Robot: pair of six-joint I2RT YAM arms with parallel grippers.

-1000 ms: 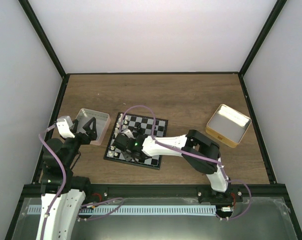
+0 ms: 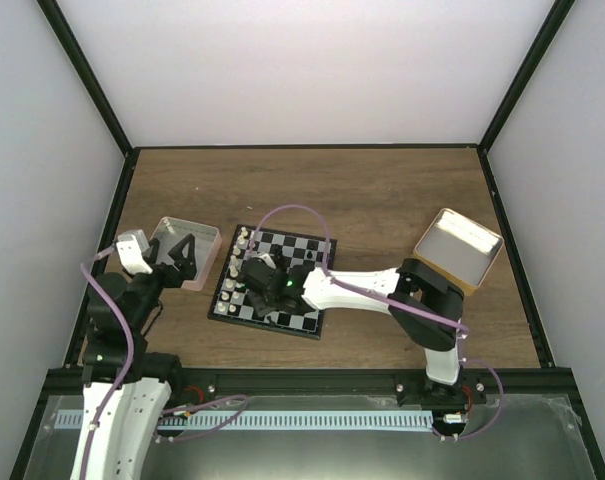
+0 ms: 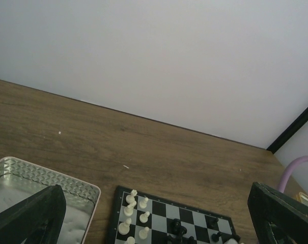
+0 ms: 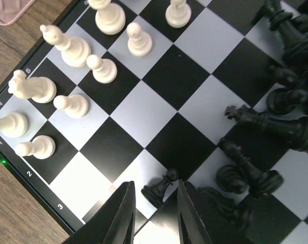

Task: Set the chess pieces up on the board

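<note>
The chessboard (image 2: 307, 245) has white pieces standing along its left side, such as a white piece (image 4: 108, 20). Several black pieces lie or stand clustered on the right in the right wrist view, like the black king (image 4: 276, 127). A small black pawn (image 4: 161, 189) lies tipped just beyond the right gripper, whose fingers are parted, below the pawn's level in that view, with nothing clearly between them. My left gripper is open over the left tray (image 2: 207, 270), empty, away from the board.
The grey tray (image 3: 92, 190) sits left of the board. A tan box (image 2: 442, 275) stands at the right of the table. Bare wood (image 2: 312, 180) is clear behind the board.
The right arm has shifted right across the board in the top view since about a second ago. The left arm shows little change.
</note>
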